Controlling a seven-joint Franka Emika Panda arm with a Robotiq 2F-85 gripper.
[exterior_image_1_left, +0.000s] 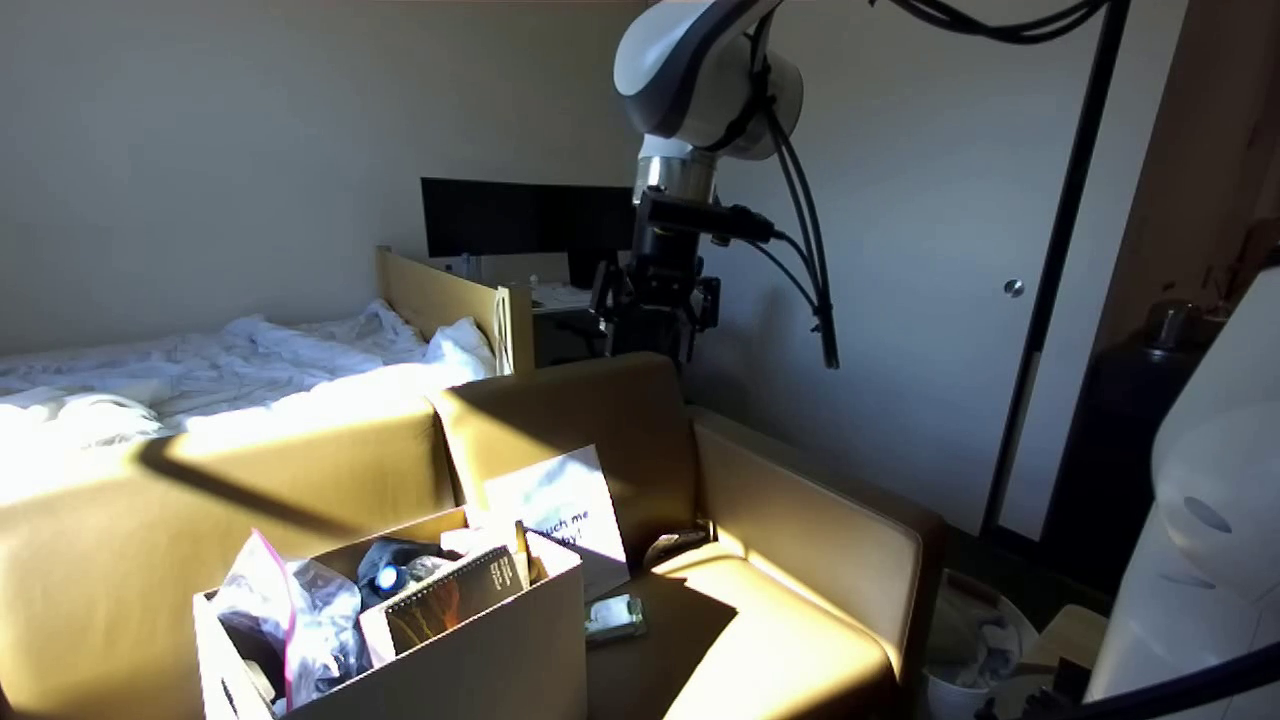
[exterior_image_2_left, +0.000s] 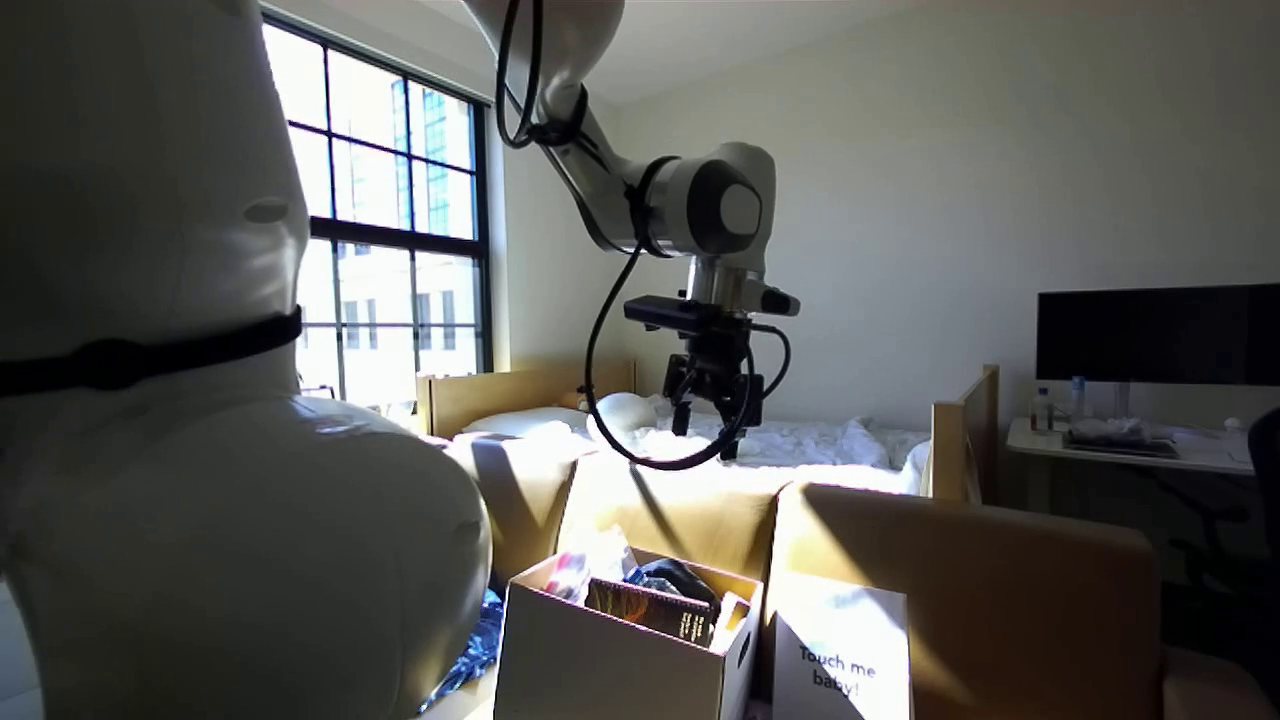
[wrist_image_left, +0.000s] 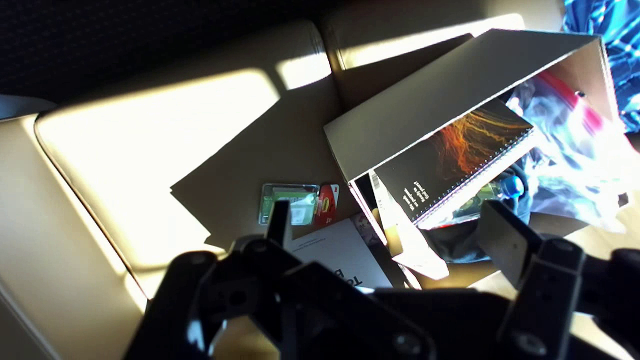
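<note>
My gripper is open and empty, its fingers spread wide in the wrist view. It hangs well above the sofa and points down. Below it stands an open box (wrist_image_left: 456, 90) on the seat, holding a spiral-bound dark book (wrist_image_left: 456, 156), a plastic bag with a red-pink edge (wrist_image_left: 564, 156) and a bottle with a blue cap (wrist_image_left: 511, 186). Beside the box lies a green-and-clear package with a red end (wrist_image_left: 300, 203). A white sign reading "Touch me baby!" (exterior_image_2_left: 840, 648) leans on the backrest; the wrist view shows only part of it.
The tan sofa's armrest (exterior_image_1_left: 816, 516) rises to the right of the package. Behind the backrest is a bed (exterior_image_1_left: 240, 360). A white bin (exterior_image_1_left: 978, 648) stands beyond the armrest. Blue cloth (wrist_image_left: 621, 54) lies past the box. The sunlit seat is clear.
</note>
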